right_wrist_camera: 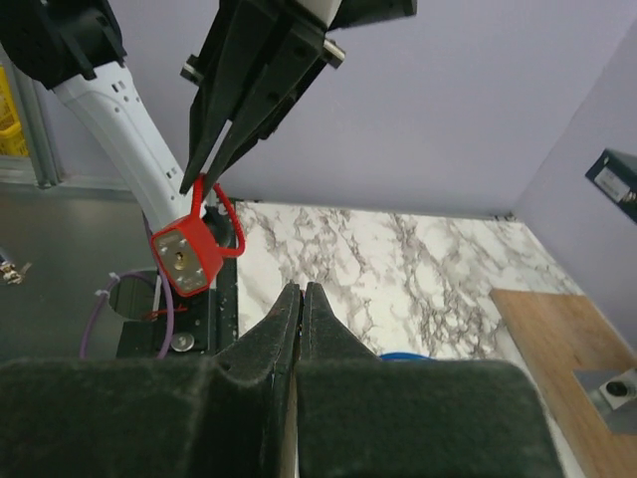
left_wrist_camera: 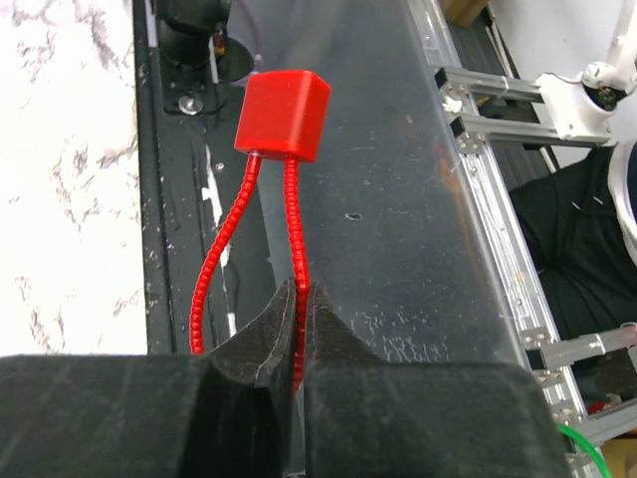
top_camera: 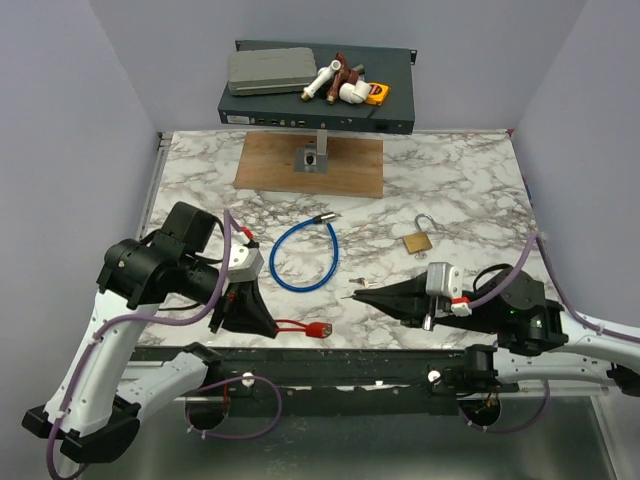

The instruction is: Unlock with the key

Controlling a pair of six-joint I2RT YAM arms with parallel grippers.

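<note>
One strand of a red cable passes into the fingertips of my left gripper [top_camera: 277, 332], which is shut on it; the other runs outside them. From that cable hangs the red lock body [top_camera: 319, 330], held clear of the table; its face with a round keyhole shows on the lock [right_wrist_camera: 186, 258] in the right wrist view. My right gripper [top_camera: 356, 295] is shut, to the right of the lock and apart from it. A thin light sliver shows at its tip in the top view; too small to tell whether it is a key. Small metal pieces, perhaps keys [top_camera: 364, 282], appear just behind that tip.
A blue cable lock [top_camera: 331, 265] lies looped mid-table. A brass padlock [top_camera: 417, 243], its shackle open, lies to the right. Behind them sits a wooden board [top_camera: 350, 165] with a metal latch [top_camera: 311, 160]. Bare marble surrounds these.
</note>
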